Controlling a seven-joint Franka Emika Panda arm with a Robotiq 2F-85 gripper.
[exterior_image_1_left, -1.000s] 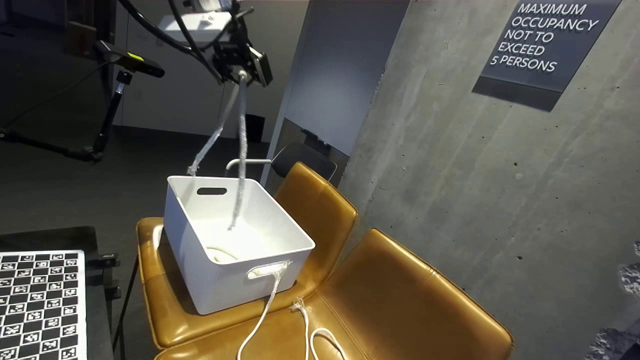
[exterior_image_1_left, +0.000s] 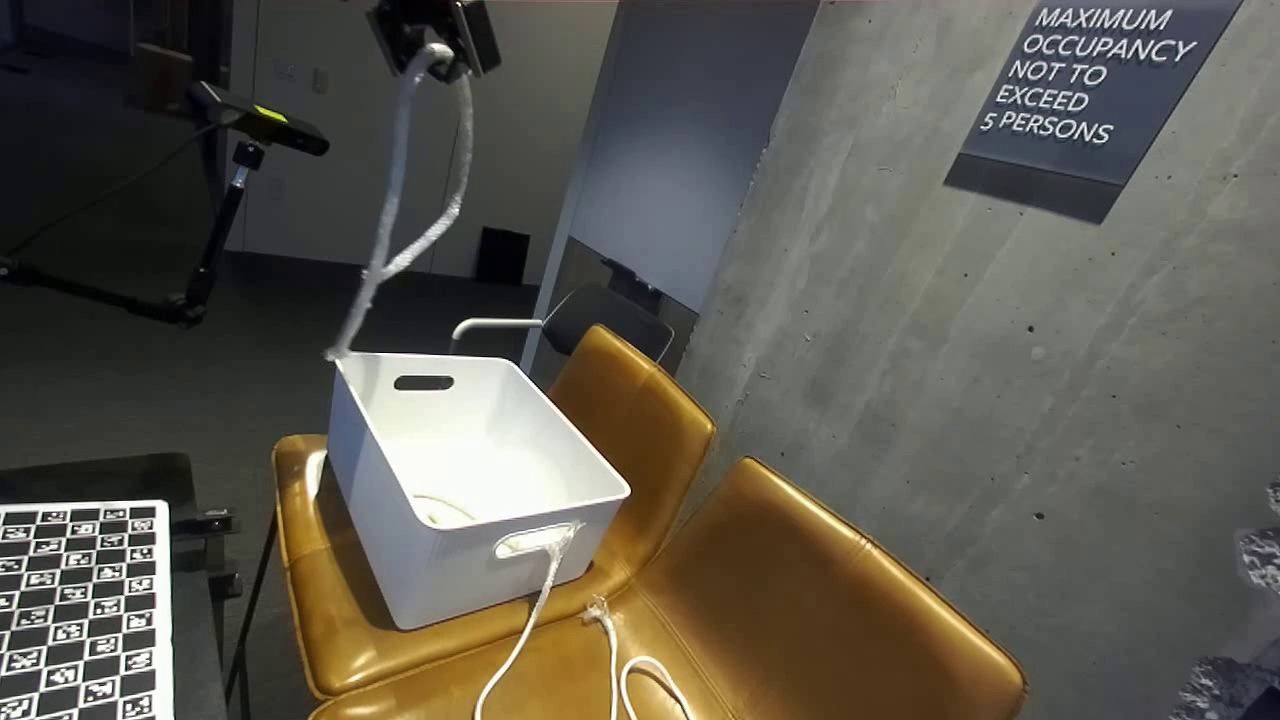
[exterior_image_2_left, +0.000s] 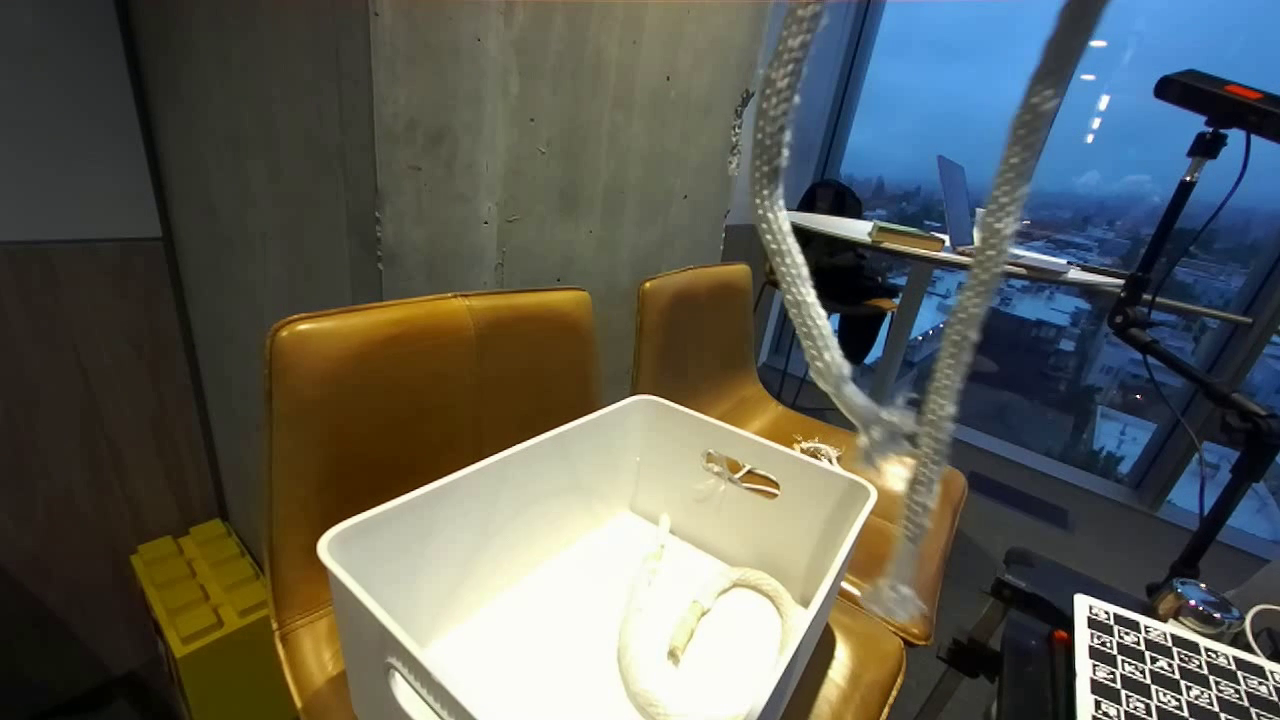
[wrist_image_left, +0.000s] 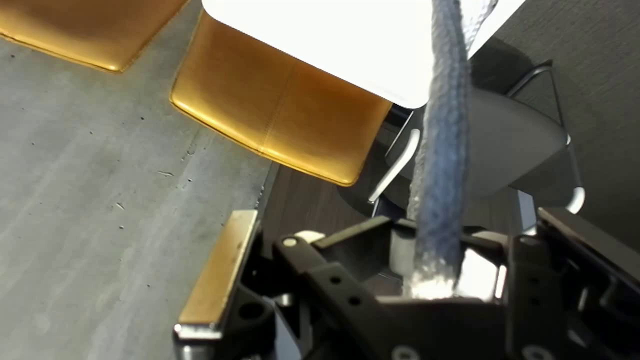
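My gripper (exterior_image_1_left: 434, 58), partly cut off at the top of exterior view 1, is shut on a pale braided rope (exterior_image_1_left: 393, 198). The rope is doubled over at the fingers, and both lengths hang down; the longer one reaches the far left corner of the white box (exterior_image_1_left: 504, 546) in that view. In exterior view 2 the two hanging lengths cross, blurred, near the box's right side. Inside the box lies another piece of white rope (exterior_image_2_left: 644, 672), curled on the floor. The wrist view shows the held rope (wrist_image_left: 445, 132) rising from between my fingers.
The box stands on a tan leather chair (exterior_image_1_left: 300, 564). More thin white rope (exterior_image_1_left: 528, 636) runs out by its handle hole and onto the second chair (exterior_image_1_left: 828, 576). A patterned board (exterior_image_1_left: 84, 612) is at left, with a concrete wall (exterior_image_1_left: 960, 360) at right.
In exterior view 1 my gripper has moved up and left with the rope. The length that hung inside the box is out of it, and the two hanging lengths now meet near the far left corner.
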